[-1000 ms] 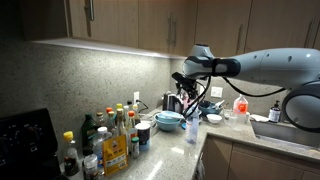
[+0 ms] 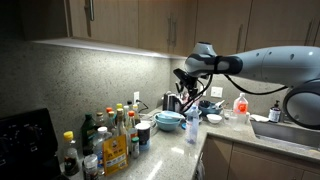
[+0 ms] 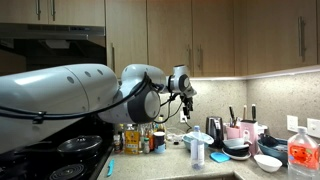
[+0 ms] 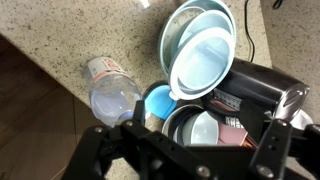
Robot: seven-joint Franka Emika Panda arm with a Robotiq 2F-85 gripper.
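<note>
My gripper is open, its two black fingers (image 4: 132, 132) wide apart with nothing between them. In exterior view 1 the gripper (image 2: 188, 86) hangs high above the counter, near the light blue bowls (image 2: 168, 119). From the wrist, the bowls (image 4: 203, 62) lie beyond the fingers, nested and pale blue. A clear bottle (image 4: 112, 92) with a label stands left of them; in exterior view 2 this bottle (image 3: 197, 152) is upright near the counter's front edge. A small blue round thing (image 4: 160, 101) sits between bottle and bowls.
Several sauce bottles (image 2: 117, 148) crowd the counter's left part. A black toaster or kettle (image 3: 215, 128) stands by the wall. White bowls (image 3: 268, 162) and an orange-red jug (image 3: 302, 150) are to the right. Cabinets (image 2: 140, 25) hang overhead.
The arm and gripper have shifted only very slightly. The objects on the counter stand where they were.
</note>
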